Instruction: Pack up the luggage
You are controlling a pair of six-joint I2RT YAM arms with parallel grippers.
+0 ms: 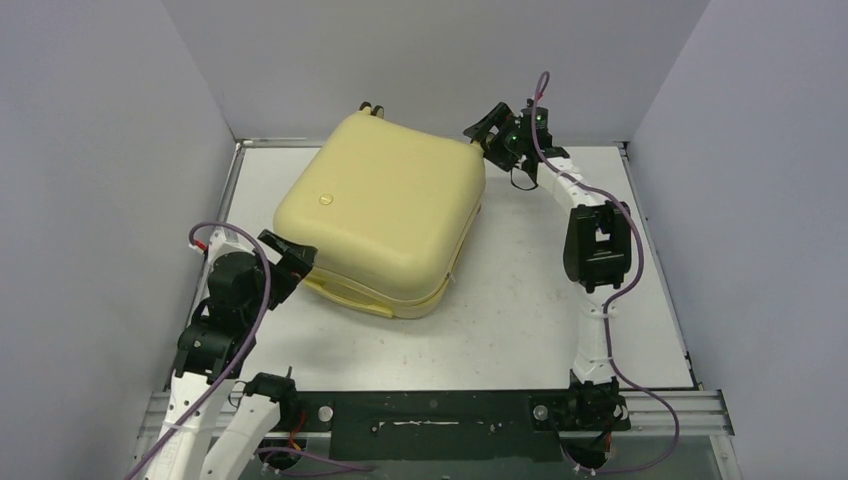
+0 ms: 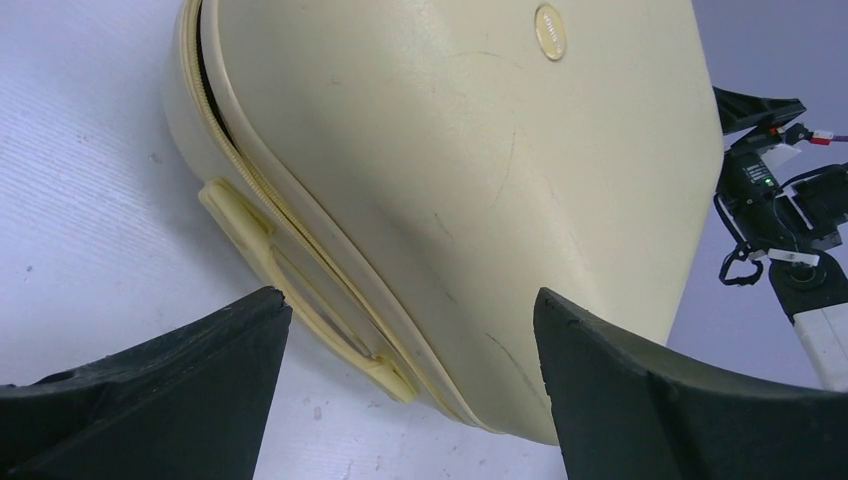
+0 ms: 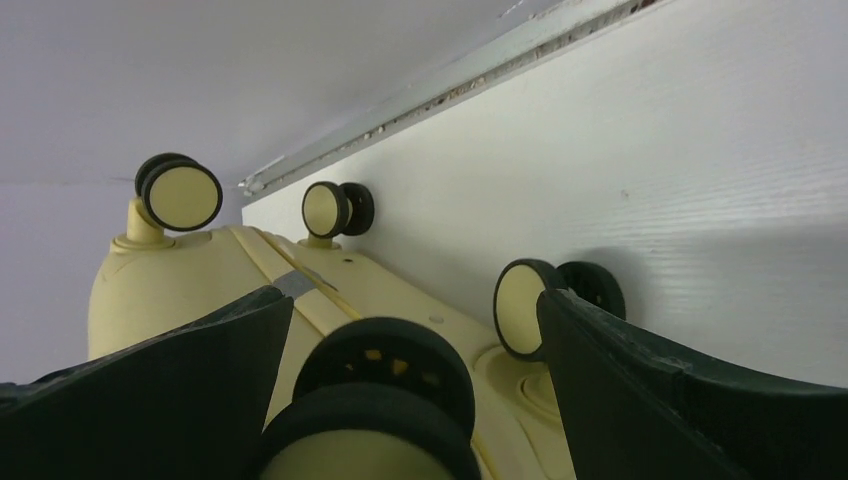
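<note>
A slightly open pale-yellow suitcase (image 1: 390, 205) lies flat and turned at an angle on the white table. Its side handle (image 2: 285, 290) faces the front, close ahead of my left gripper, which is open with nothing between its fingers. From above, the left gripper (image 1: 290, 258) is at the case's front-left corner. My right gripper (image 1: 487, 135) is at the far right corner of the case. In the right wrist view a black-rimmed wheel (image 3: 390, 365) shows between the spread fingers of the open right gripper; whether they touch it cannot be told.
More wheels stick out from the case's far end, including a far one (image 3: 183, 195) and a lower one (image 3: 520, 308). Grey walls (image 1: 430, 65) enclose the table at the back and sides. Bare table (image 1: 520, 300) lies to the right and in front.
</note>
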